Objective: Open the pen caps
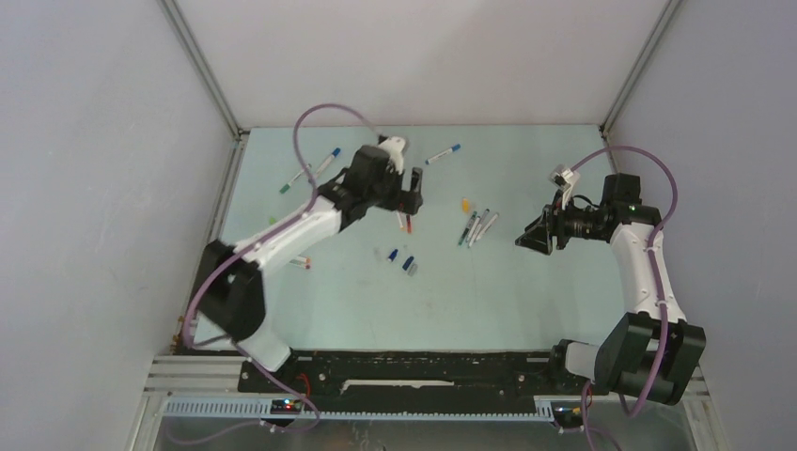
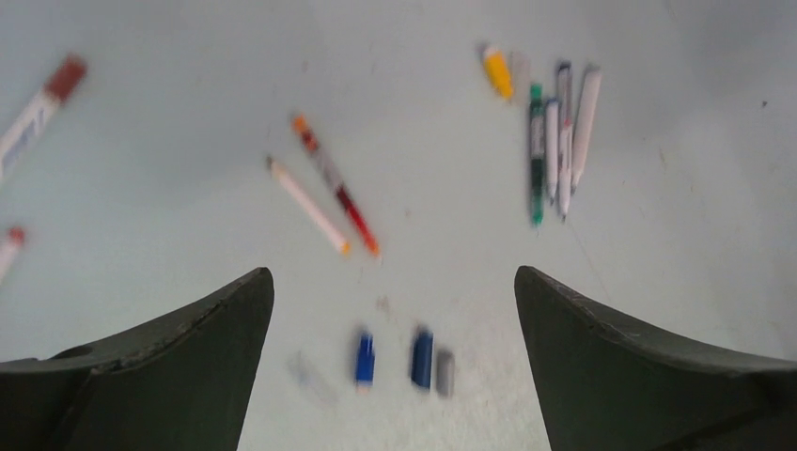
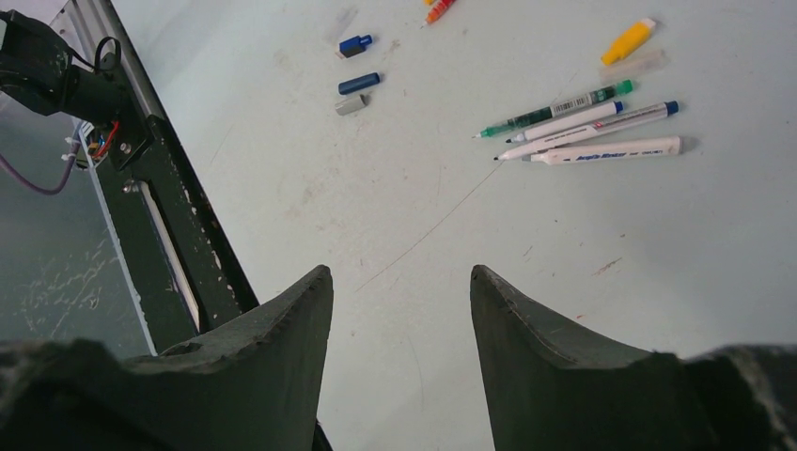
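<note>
Several markers lie scattered on the table. My left gripper (image 1: 406, 193) hangs open, blurred in motion, over the upper middle, above a red pen (image 2: 343, 183) and a white pen (image 2: 305, 202). A bundle of uncapped pens (image 3: 554, 122) lies at the middle right. Loose caps lie about: a yellow cap (image 3: 628, 40), a clear cap (image 3: 632, 66), a blue cap (image 3: 354, 46), a dark blue cap (image 3: 358, 84) and a grey cap (image 3: 349, 104). My right gripper (image 1: 536, 235) stands open at the right, right of the bundle, nothing between its fingers.
More markers, such as a blue-capped pen (image 1: 442, 153), lie toward the back and left; the left arm hides some. The table's front (image 1: 423, 324) and right side are otherwise clear. A dark rail (image 1: 418, 366) runs along the front edge.
</note>
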